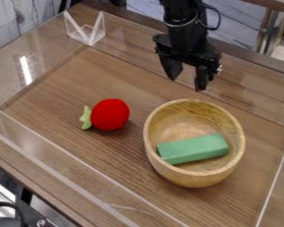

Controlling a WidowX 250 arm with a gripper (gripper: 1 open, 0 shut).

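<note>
My black gripper [185,69] hangs over the back of the wooden table, open, above and behind a tan bowl [194,124]. A green block [192,151] lies inside the bowl. A red strawberry-like object [110,114] with a green top sits left of the bowl, apart from it.
A clear V-shaped plastic piece [85,27] stands at the back left. The table [61,160] is clear on the left and front. A raised edge runs along the back right.
</note>
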